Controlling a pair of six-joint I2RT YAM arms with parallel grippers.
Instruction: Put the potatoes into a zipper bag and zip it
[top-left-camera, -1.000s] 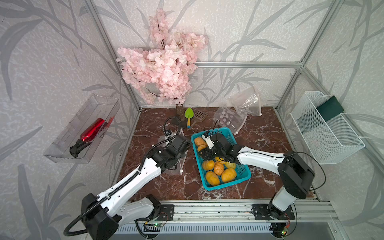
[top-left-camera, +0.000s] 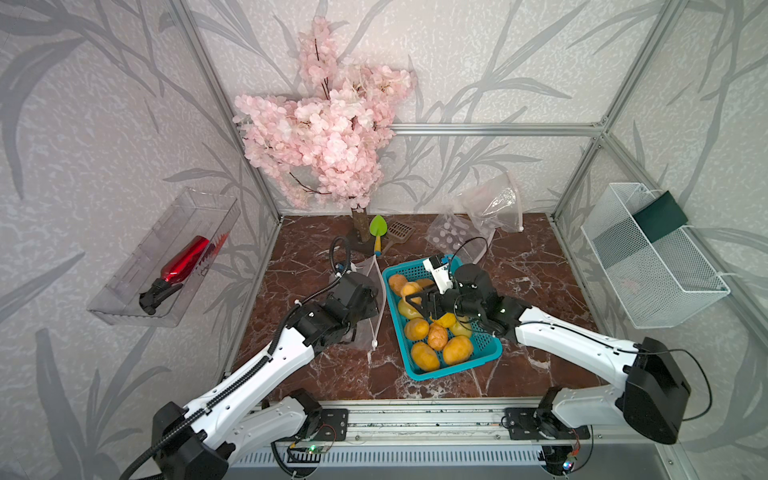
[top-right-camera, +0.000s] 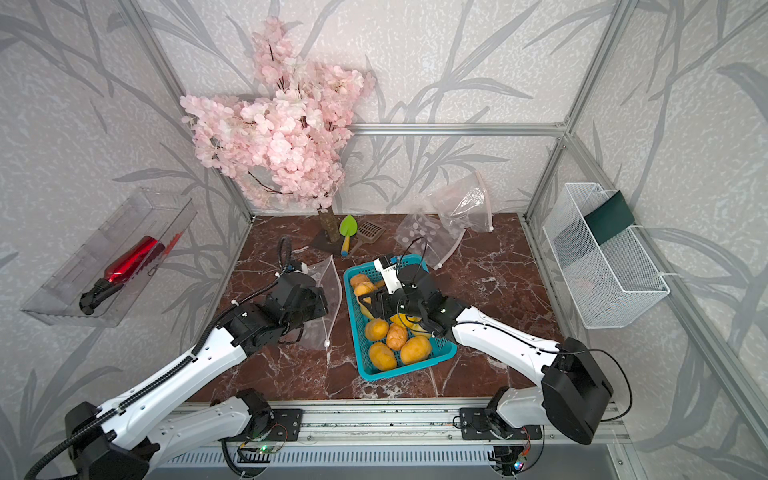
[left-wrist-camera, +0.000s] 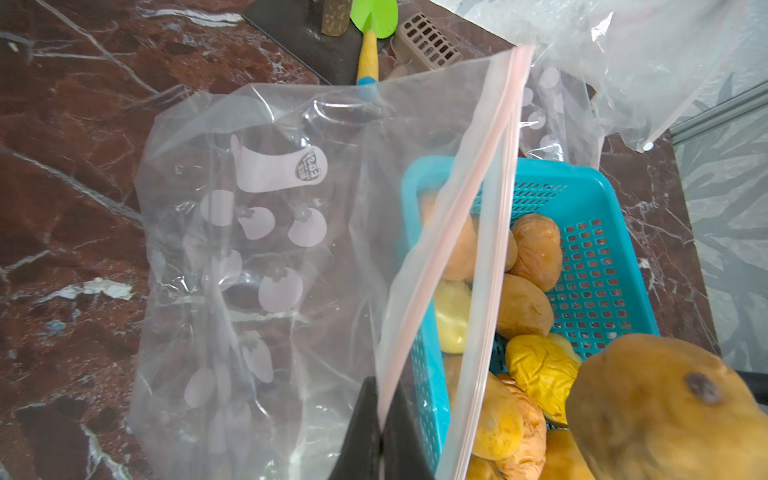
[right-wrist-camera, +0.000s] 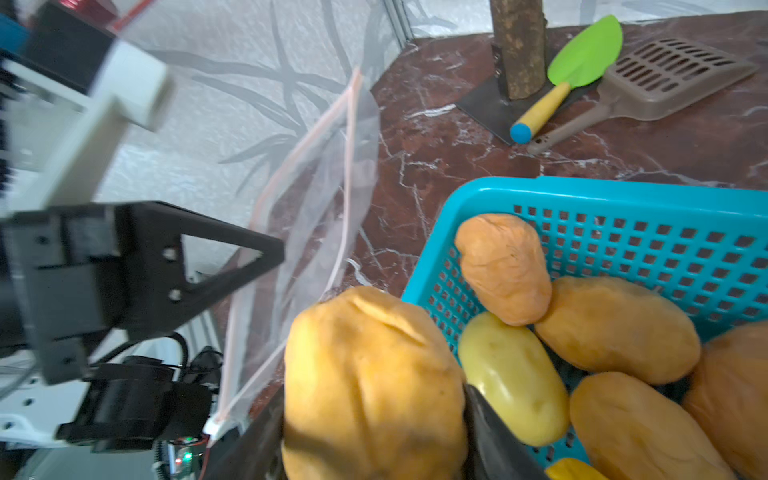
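A clear zipper bag (left-wrist-camera: 264, 248) with printed white shapes hangs from my left gripper, which is shut on its pink-edged zip rim, beside the blue basket (left-wrist-camera: 620, 272). The bag's zip strips stand slightly apart. My right gripper is shut on a yellow-orange potato (right-wrist-camera: 372, 376), lifted over the basket's left part, near the bag. More potatoes (top-left-camera: 457, 349) of various shades lie in the basket.
A green trowel (top-left-camera: 378, 226), a slotted scoop (top-left-camera: 400, 232) and a pink blossom tree are at the back. More plastic bags (top-left-camera: 488, 204) lie at the back right. The table's right side is clear.
My right gripper has risen with a potato in it, and its arm has shifted rightward at the elbow. The left gripper and bag have moved slightly right.
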